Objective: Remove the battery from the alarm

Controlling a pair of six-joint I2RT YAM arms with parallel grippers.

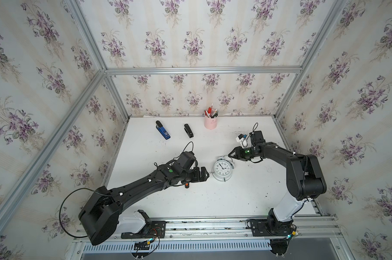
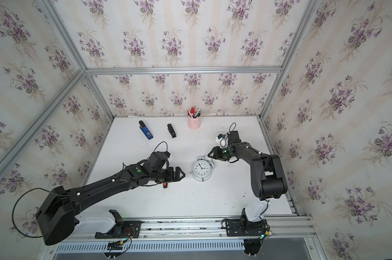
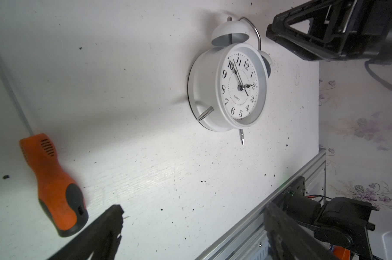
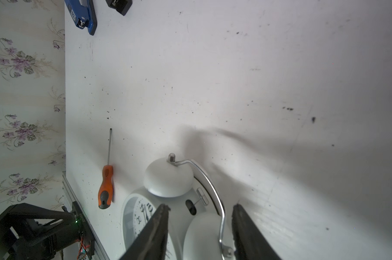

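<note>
A white twin-bell alarm clock [image 1: 222,169] lies on its back mid-table, dial up. Its back faces the table, so no battery shows. In the right wrist view the clock's wire handle [image 4: 211,186] passes between the spread fingers of my right gripper; whether they touch it I cannot tell. That gripper is open, at the bell end of the clock. My left gripper stands open to the clock's left, nothing between its fingers, with a gap to the clock. An orange-handled screwdriver [image 3: 57,186] lies beneath the left arm.
A blue stapler [image 1: 163,130], a black stapler [image 1: 188,130] and a pink pencil cup [image 1: 210,122] stand along the back. Free table lies in front of the clock and to its right.
</note>
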